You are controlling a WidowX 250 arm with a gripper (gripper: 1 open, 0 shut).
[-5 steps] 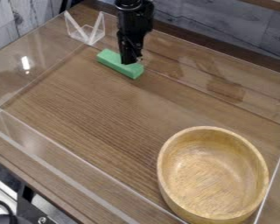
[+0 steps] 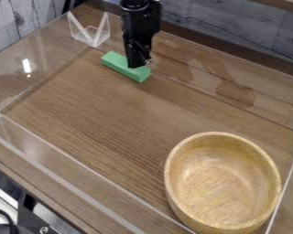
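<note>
My black gripper [image 2: 135,55] hangs at the top centre of the camera view, its tips just over the right part of a green rectangular block [image 2: 118,66] that lies on the wooden table. Whether it is open or shut, and whether it touches the block, I cannot tell.
A large empty wooden bowl [image 2: 222,164] stands at the lower right. A clear plastic object [image 2: 91,29] sits at the back left. A wall [image 2: 234,23] runs along the back. The middle and left of the table are otherwise bare.
</note>
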